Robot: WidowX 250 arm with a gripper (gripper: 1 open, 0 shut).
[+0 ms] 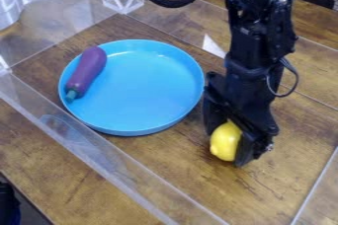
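Observation:
The black gripper [240, 130] reaches down from the top centre to a yellow rounded object [226, 142] on the wooden table, right of a blue plate. Its dark fingers surround the top and sides of the yellow object; whether they are closed on it is hard to tell. A purple eggplant-like toy [87, 71] lies on the left rim of the blue plate [138, 96].
The wooden table [158, 185] is bare below the plate and to the right of the arm. Clear plastic edging runs along the left side. A small white piece [212, 45] lies behind the arm.

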